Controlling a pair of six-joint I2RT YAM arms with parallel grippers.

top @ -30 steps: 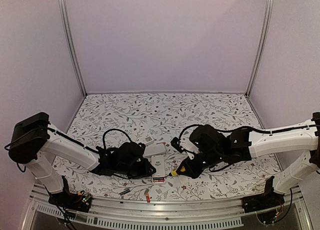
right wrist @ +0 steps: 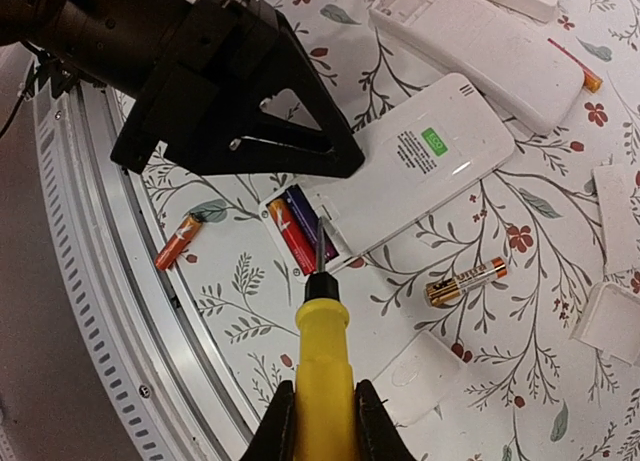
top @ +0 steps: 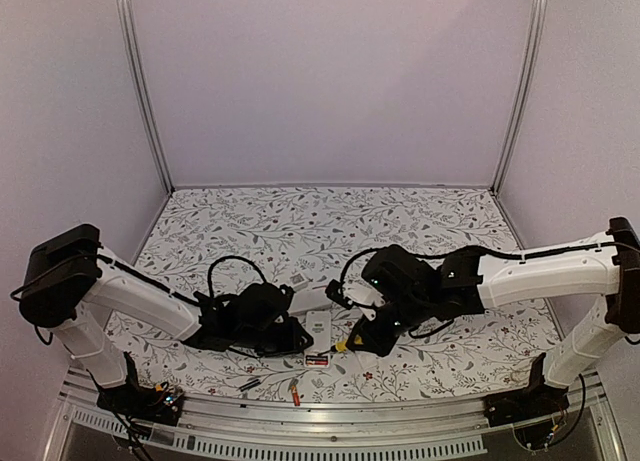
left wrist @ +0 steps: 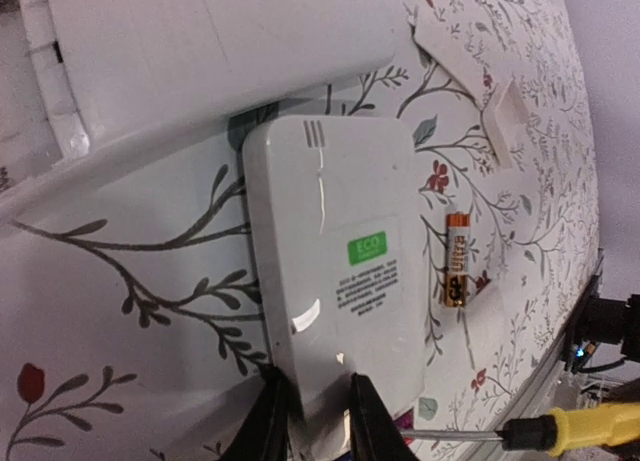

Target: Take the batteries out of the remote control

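The white remote [right wrist: 420, 166] lies back up, its battery bay showing a red battery [right wrist: 290, 236] and a purple battery [right wrist: 305, 209]. My left gripper is shut on the remote's body near the bay. My right gripper is shut on a yellow-handled screwdriver [right wrist: 325, 351], whose tip reaches the bay at the purple battery. A loose gold battery [right wrist: 466, 281] lies beside the remote; an orange battery [right wrist: 178, 241] lies near the table's front edge.
Another white device [right wrist: 470, 51] lies just behind the remote. Small white pieces [right wrist: 410, 376] lie around it. The metal rail [top: 330, 408] runs along the front edge. The back of the patterned table is clear.
My right arm has shifted slightly to the left, with the screwdriver, toward the remote. My left arm looks unchanged.
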